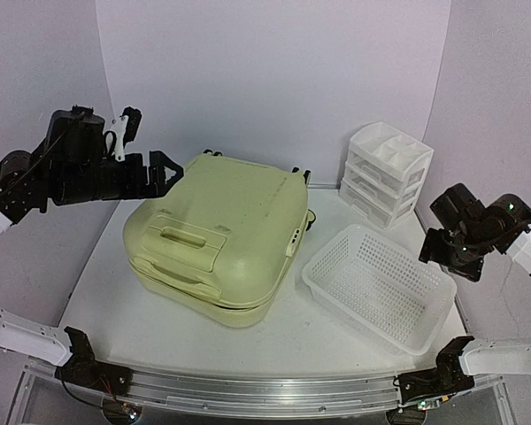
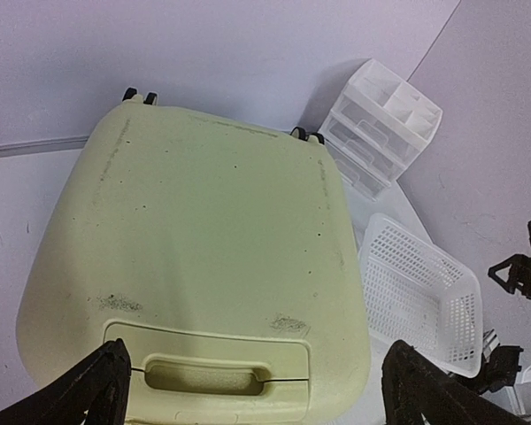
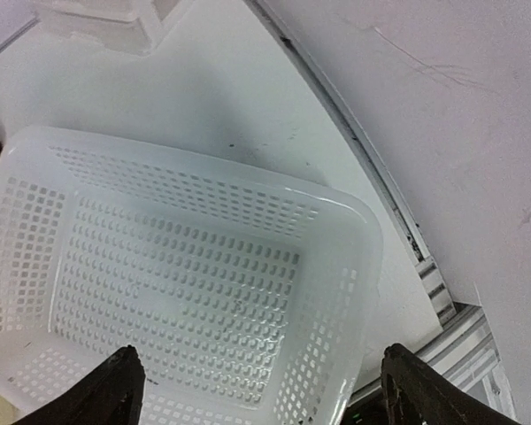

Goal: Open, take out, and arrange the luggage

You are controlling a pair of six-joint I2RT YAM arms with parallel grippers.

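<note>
A pale yellow-green suitcase (image 1: 234, 208) lies flat and closed on the left half of the table, its handle (image 2: 208, 378) toward the front. My left gripper (image 1: 179, 173) hangs over the suitcase's left back part, open, with nothing between its fingers. On the right, an empty white perforated basket (image 1: 380, 283) rests on the table; its inside shows bare in the right wrist view (image 3: 177, 274). Beside the basket's right back rim, my right gripper (image 1: 425, 248) is open and holds nothing.
A white drawer unit (image 1: 385, 177) with a divided top stands behind the basket against the back wall. Bare tabletop (image 1: 292, 341) lies along the front edge. Walls (image 1: 491, 106) close off the sides and back.
</note>
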